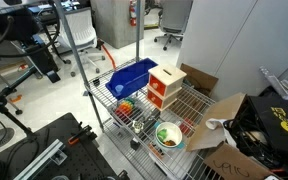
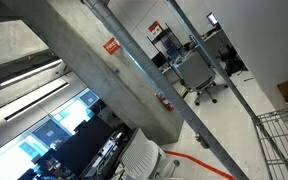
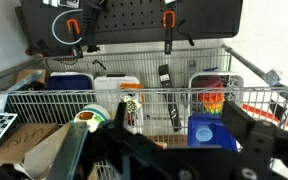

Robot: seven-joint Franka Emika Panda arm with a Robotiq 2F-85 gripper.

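Note:
My gripper shows at the lower edge of the wrist view, its dark fingers standing wide apart with nothing seen between them. In exterior view 1 the black arm (image 1: 24, 28) hangs at the upper left, away from the wire rack (image 1: 136, 172). On that rack are a blue bin (image 1: 131, 77), a wooden box with an orange-red front (image 1: 165, 86), a white bowl with colored contents (image 1: 169, 136) and a small colorful toy (image 1: 125, 106). The wrist view shows the bowl (image 3: 91, 117) at left and the bin (image 3: 210, 132) at right, partly behind my gripper.
Open cardboard boxes (image 1: 224, 155) and a black case (image 1: 282, 125) crowd the rack's right side. Orange-handled clamps (image 1: 82, 135) sit at the dark table's edge (image 1: 59, 130). A metal post (image 2: 174, 90) crosses exterior view 2, where the arm is out of sight.

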